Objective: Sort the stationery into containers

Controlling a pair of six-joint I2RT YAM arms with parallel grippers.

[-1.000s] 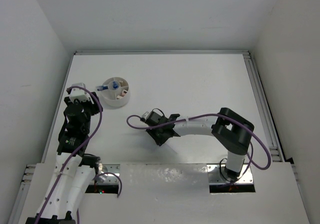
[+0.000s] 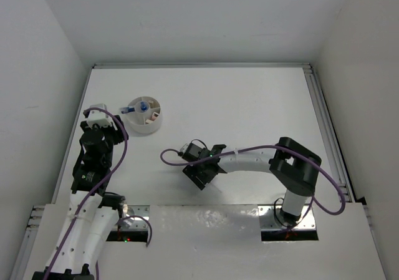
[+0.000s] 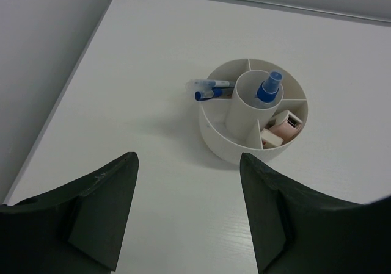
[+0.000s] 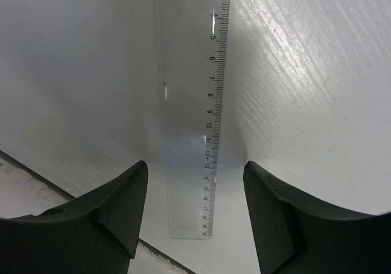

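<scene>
A clear ruler [image 4: 188,121] lies flat on the table in the right wrist view, its black scale along one edge. Over it stands my right gripper, open, with one finger to each side and the ruler's lower end showing between them. The white round organizer [image 3: 215,138] is at the table's back left. A pen with a blue end [image 3: 211,94] leans out of one section, a blue-topped item [image 3: 269,86] stands in the central cup, and small pale blocks [image 3: 285,125] sit in another section. My left gripper hangs open and empty to the left of the organizer.
The right arm [image 2: 249,161] reaches across the front of the table, its purple cable looping alongside. Bare table [image 2: 237,105] fills the middle and back right. A metal rail [image 2: 199,65] runs along the back edge, with walls beyond.
My right gripper's fingers look wider apart in the top view, and the right arm has shifted slightly right. The left arm and organizer stay the same.
</scene>
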